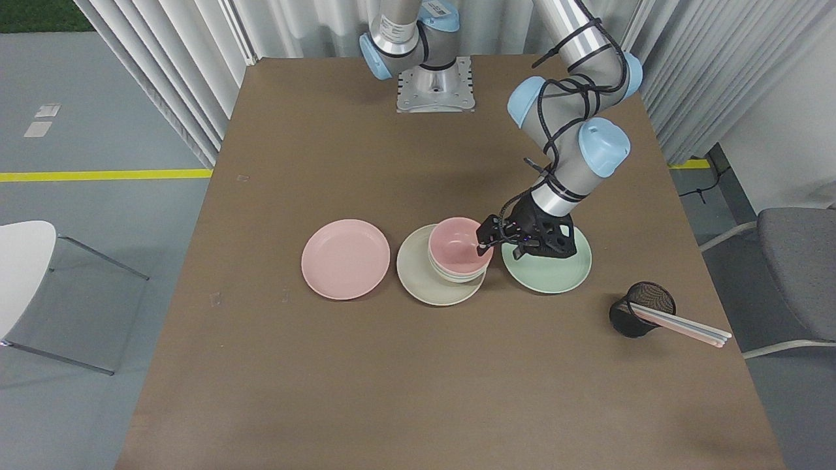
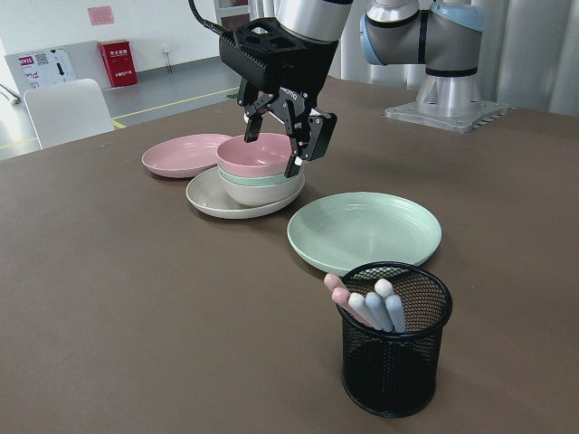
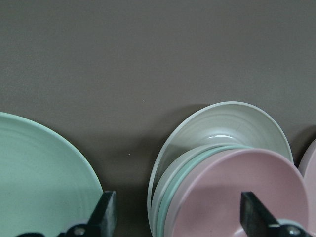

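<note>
A stack of bowls, pink [image 1: 452, 252] on top of mint and white, rests on the cream plate [image 1: 423, 283]; in the left view the pink bowl [image 2: 240, 158] tops it too. My gripper [image 2: 276, 154] stands open over the stack's right part, its fingertips either side of the bowls' near rim in the wrist view [image 3: 175, 212], with nothing visibly held. The mint plate [image 1: 548, 274] lies right of the stack, the pink plate [image 1: 345, 258] to the left.
A black mesh cup [image 2: 389, 371] with several chopsticks lying tilted in it stands at the front right. My own arm [image 1: 435, 98] stands at the back. The front of the table [image 1: 431, 391] is otherwise clear.
</note>
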